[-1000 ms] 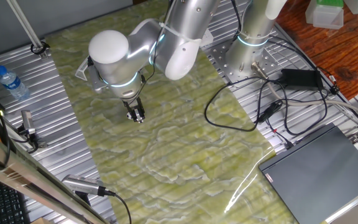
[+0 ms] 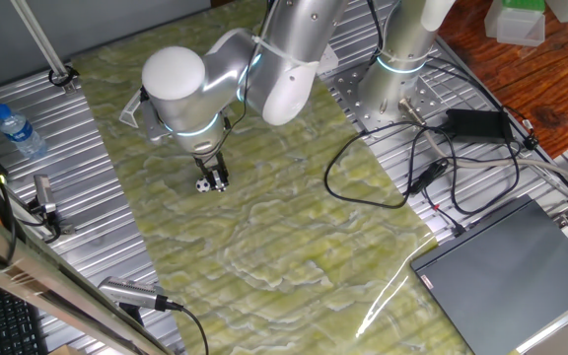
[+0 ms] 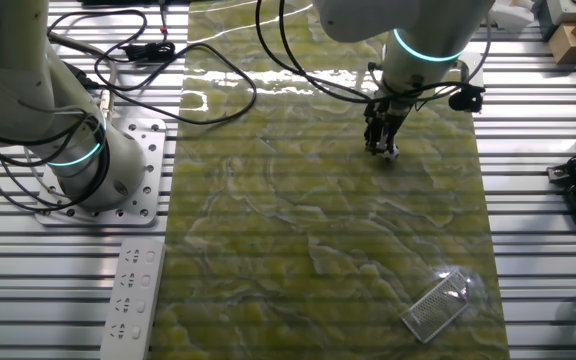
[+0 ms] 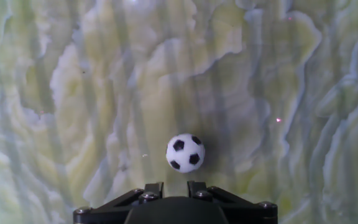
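Observation:
A small black-and-white football [image 4: 185, 153] lies on the green marbled mat, just ahead of my gripper in the wrist view. The fingers [image 4: 194, 188] stand apart with a narrow gap, narrower than the ball looks, and nothing shows between them. In exterior view 1 the ball [image 2: 202, 185] sits at the left side of the gripper [image 2: 219, 187], low over the mat. In exterior view 2 the ball [image 3: 393, 153] is partly hidden by the gripper [image 3: 380, 150]. Whether ball and fingers touch, I cannot tell.
A flat, pale grater-like object [image 3: 436, 306] lies on the mat near its edge. Black cable loops [image 2: 368, 197] reach onto the mat from the arm's base. A dark laptop [image 2: 511, 281] covers one corner. The middle of the mat [image 2: 274, 247] is clear.
The ball, mostly hidden at the fingers before, now shows more fully at their left in exterior view 1. The fingers have shifted slightly; the arm looks almost still.

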